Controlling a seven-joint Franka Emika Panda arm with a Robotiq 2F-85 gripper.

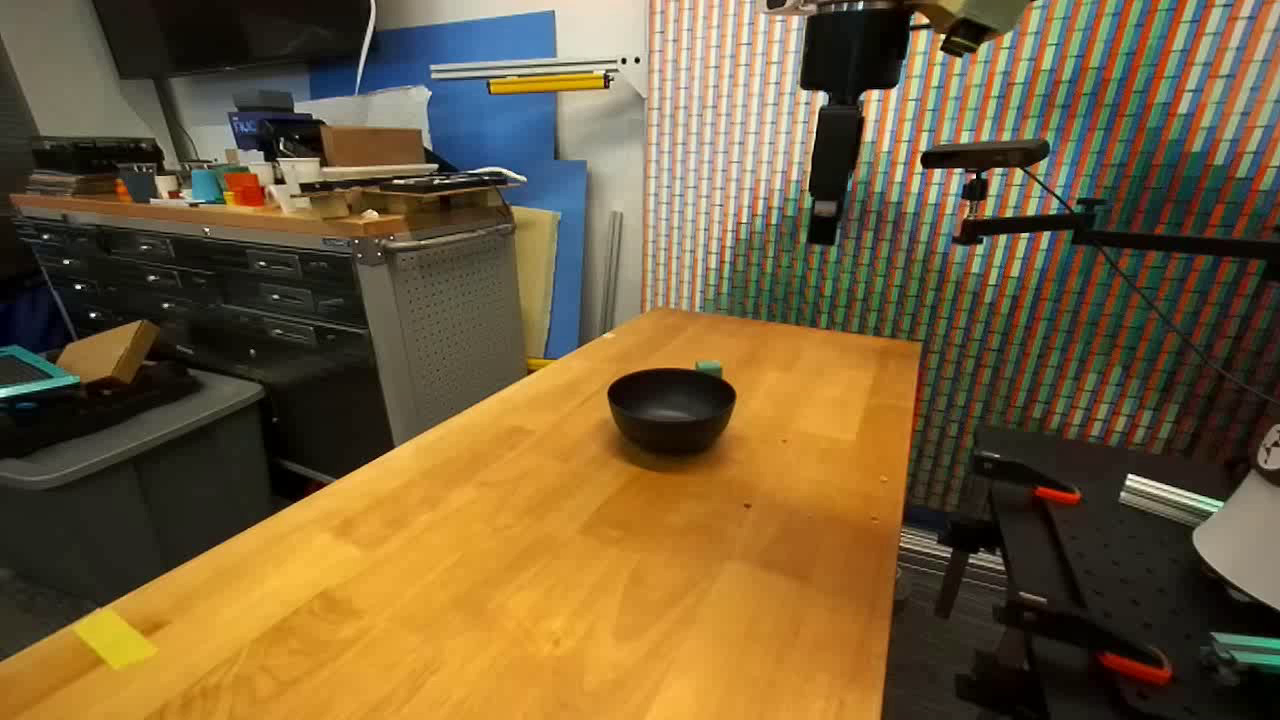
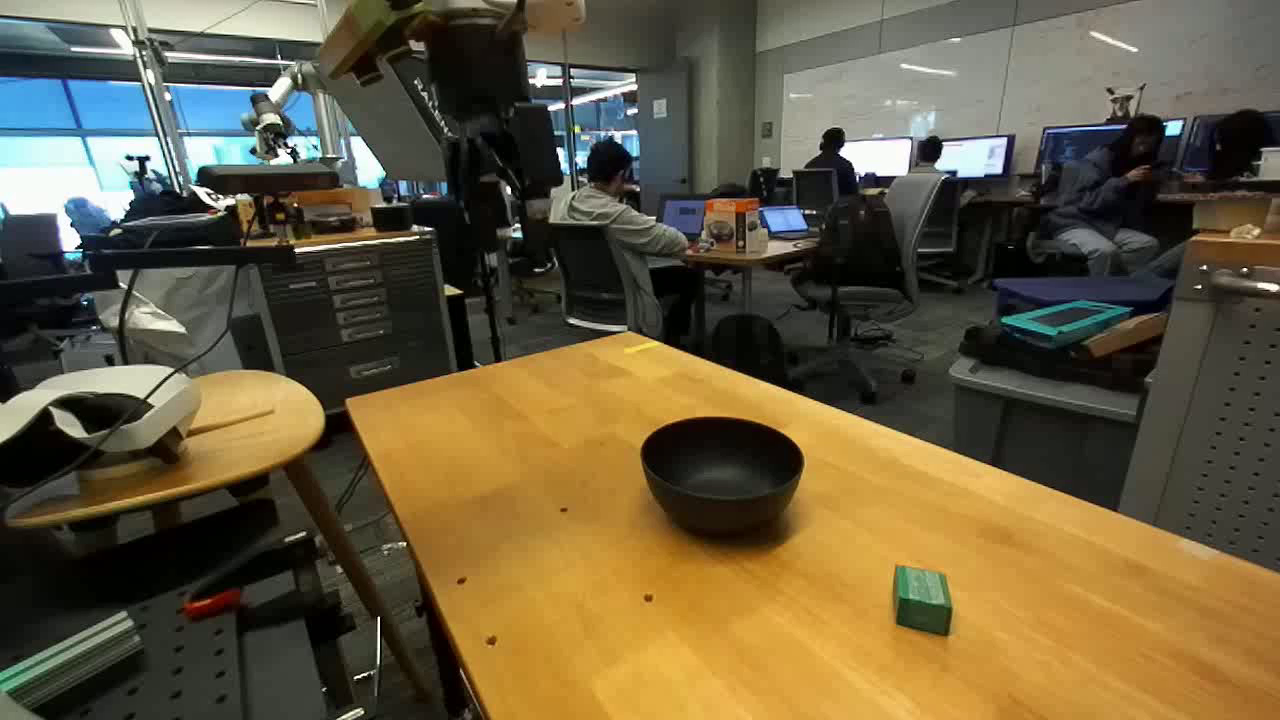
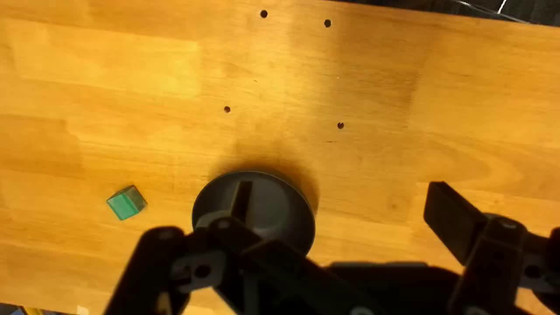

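A round black bowl (image 2: pixel 722 480) stands upright on the wooden table (image 2: pixel 576 420), and its visible inside looks empty. The green block (image 2: pixel 923 600) lies on the bare wood a short way from the bowl, apart from it. In exterior view 1 the bowl hides most of this block. My gripper is raised well above the tabletop, its fingers (image 3: pixel 452 223) spread wide with only the table and part of the bowl below between them. From the wrist, one finger overlaps the bowl (image 3: pixel 281 210), while the block (image 3: pixel 126 202) shows off to the left, clear of the fingers.
The tabletop around the bowl and block is otherwise clear, apart from small holes and a strip of yellow tape (image 1: pixel 115 637) at the far end. A camera on a black arm (image 1: pixel 985 154) stands beside the table. A grey bin (image 1: pixel 132 480) sits off the opposite side.
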